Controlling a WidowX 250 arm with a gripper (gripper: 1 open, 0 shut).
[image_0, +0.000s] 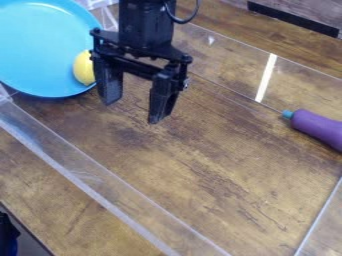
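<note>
My gripper (136, 95) hangs open over the wooden board, upper middle, with nothing visible between its dark fingers. Its left side partly covers a yellow lemon (83, 66), which lies on the blue plate (38, 55) at the upper left. A purple toy eggplant (318, 130) with a teal tip lies at the right edge, apart from the gripper.
A clear low wall (74, 180) runs along the left and front of the wooden work area (201, 190). The middle and lower right of the board are bare. A dark object sits at the lower left corner, cut off.
</note>
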